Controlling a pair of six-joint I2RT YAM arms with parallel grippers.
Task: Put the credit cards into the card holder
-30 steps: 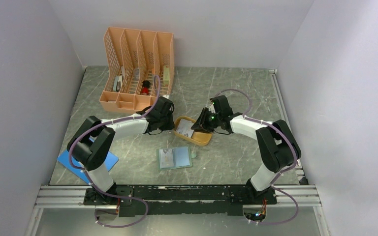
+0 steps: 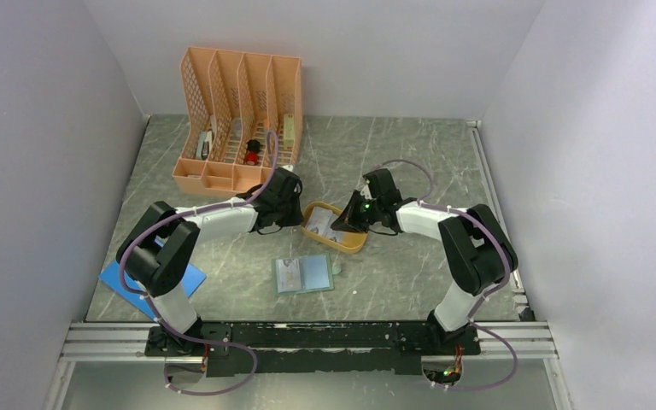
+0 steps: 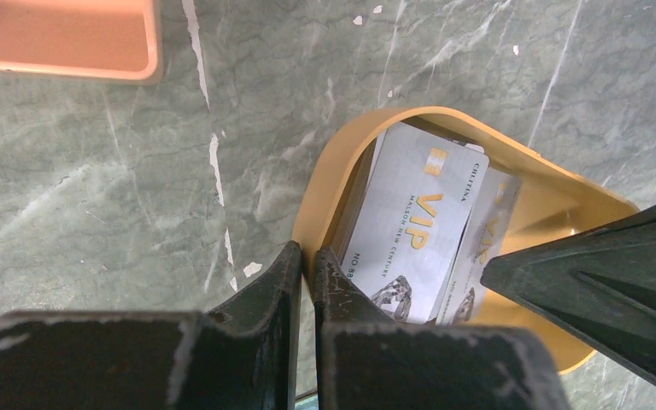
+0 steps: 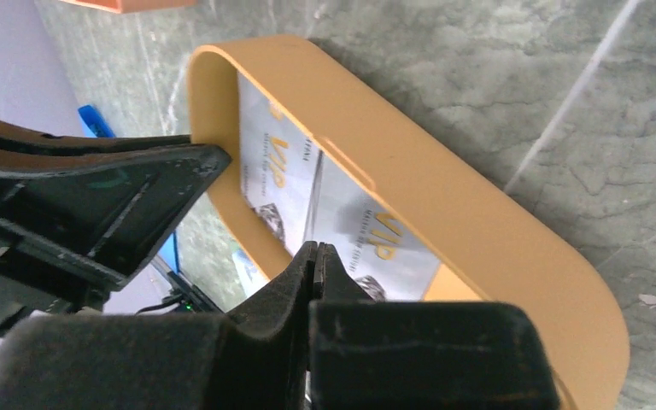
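A white and silver VIP card lies in a yellow tray (image 2: 352,246); a second card (image 4: 367,239) partly overlaps with it. My left gripper is shut on the tray's left end wall. Inside the tray, low over the cards, my right gripper is shut with nothing showing between its fingers; its tips are at the second card, and I cannot tell whether they touch it. Below the tray in the top view, the card holder (image 2: 314,272) lies open on the table, with a printed card showing in its left side.
A peach divided organizer (image 2: 239,94) with small items stands at the back left. A blue sheet (image 2: 190,280) lies under the left arm. The tabletop on the far right (image 2: 444,162) is clear. Both grippers are close together at the tray.
My right gripper has shifted slightly left over the tray, and its fingers, spread earlier, are now together. As they closed, its fingers missed the second card, which still lies in the tray. The left arm, the tray and the card holder look unmoved.
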